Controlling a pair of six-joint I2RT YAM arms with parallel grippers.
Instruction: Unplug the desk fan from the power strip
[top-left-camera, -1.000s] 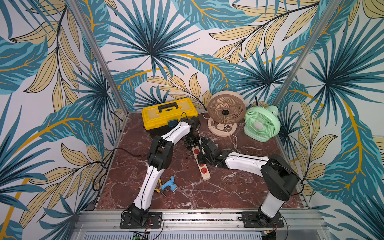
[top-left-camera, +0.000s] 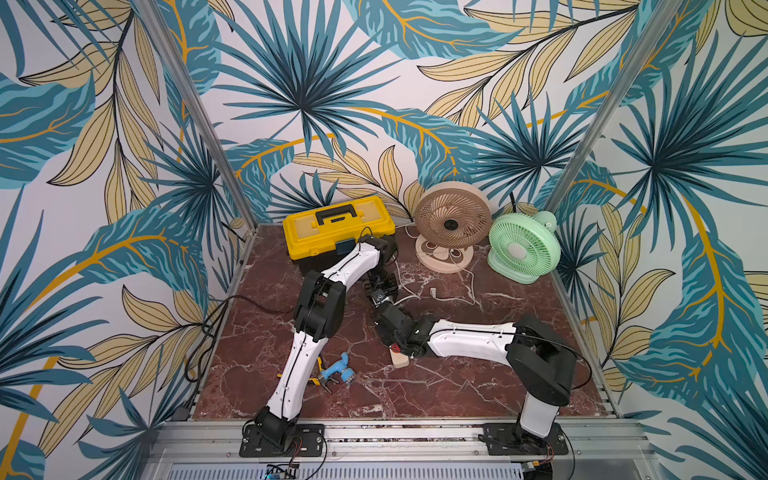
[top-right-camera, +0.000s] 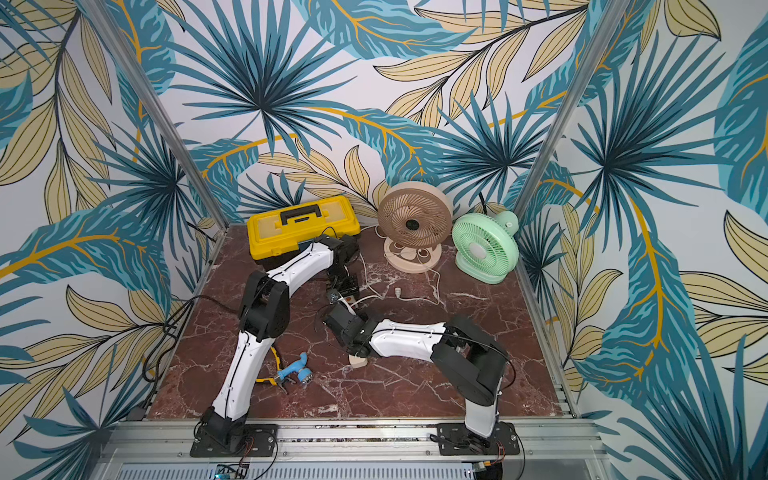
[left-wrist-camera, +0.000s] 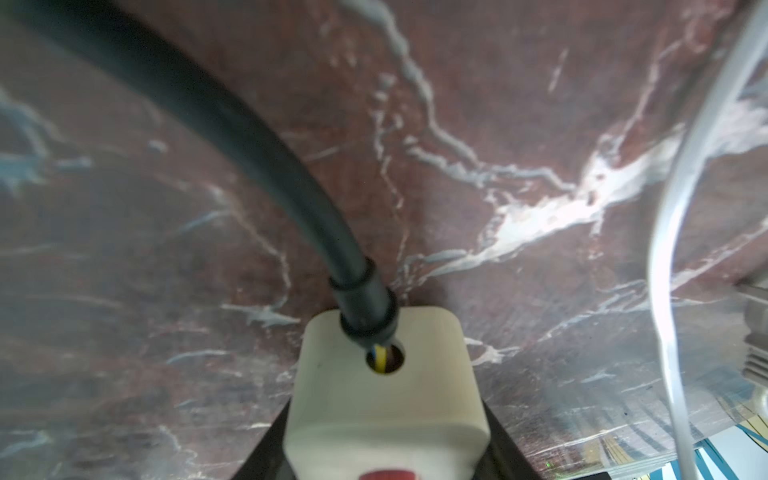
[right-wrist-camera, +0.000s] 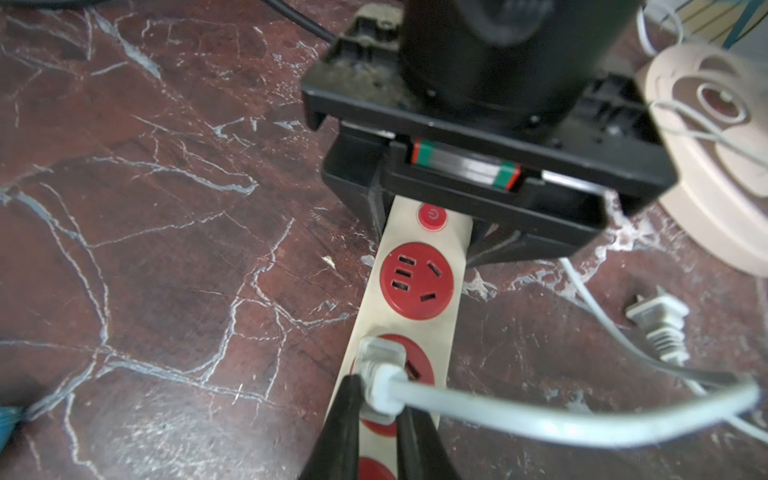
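Observation:
The power strip (right-wrist-camera: 420, 280) lies on the table under both arms. My left gripper is shut on its cable end; the left wrist view shows the pale end (left-wrist-camera: 384, 416) with a black cord (left-wrist-camera: 296, 192) leaving it. In the right wrist view a white plug (right-wrist-camera: 380, 376) sits at the middle socket, its cord curving right. My right gripper has its fingertips at that plug; whether they grip it is unclear. A second white plug (right-wrist-camera: 656, 316) lies loose beside the strip. The beige fan (top-left-camera: 452, 228) and green fan (top-left-camera: 520, 248) stand behind, right.
A yellow toolbox (top-left-camera: 336, 224) stands at the back left. A blue tool (top-left-camera: 340, 368) and yellow tools lie front left. The front right of the table (top-left-camera: 512, 392) is clear.
My right arm has moved left, now covering much of the power strip in the top views. The left arm is nearly unchanged.

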